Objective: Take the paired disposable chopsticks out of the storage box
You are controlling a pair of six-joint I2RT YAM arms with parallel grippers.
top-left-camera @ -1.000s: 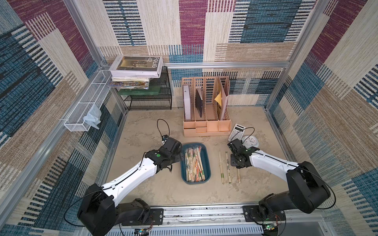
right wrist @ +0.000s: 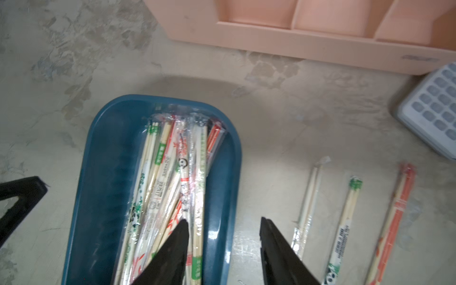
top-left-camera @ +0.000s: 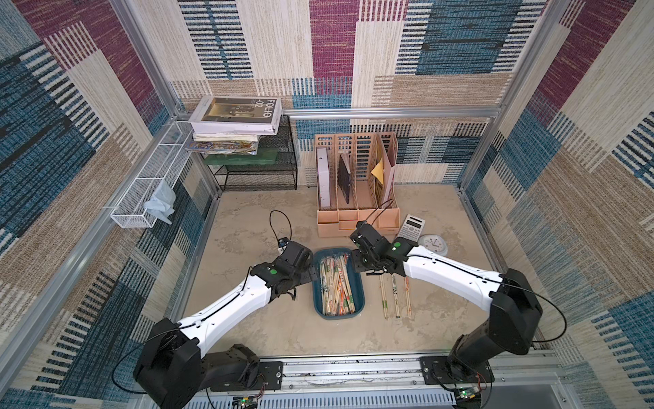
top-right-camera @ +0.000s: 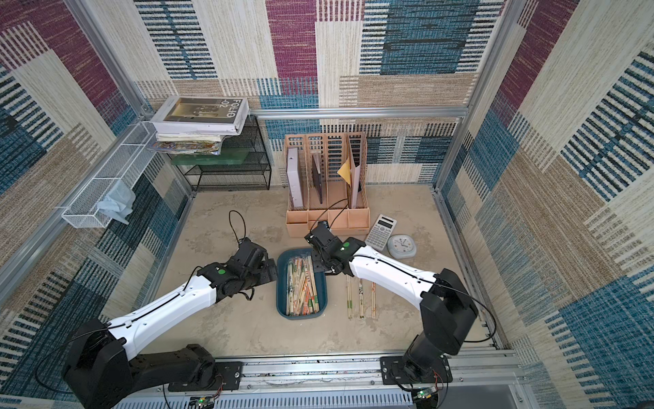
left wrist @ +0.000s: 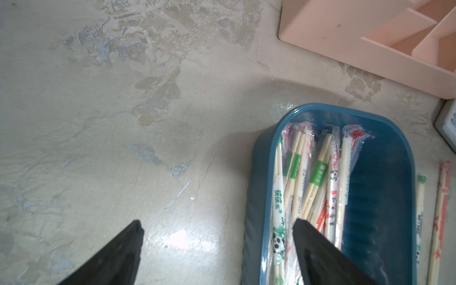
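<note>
The teal storage box (right wrist: 82, 190) holds several wrapped chopstick pairs (right wrist: 199, 199). Three pairs lie apart on the table right of the box: a pale one (right wrist: 306, 204), a green-ended one (right wrist: 345, 223) and a red one (right wrist: 393, 218). My left gripper hangs open over the box's left rim, empty, in the left wrist view. My right gripper is open above the box's right side, nothing visibly held between its fingers.
A pink file organiser (top-left-camera: 357, 218) stands behind the box, with a calculator (top-right-camera: 380, 231) and clock (top-right-camera: 402, 245) to the right. The table left of the box is clear.
My right arm has moved left from the loose chopsticks to over the box. The left arm is almost still.
</note>
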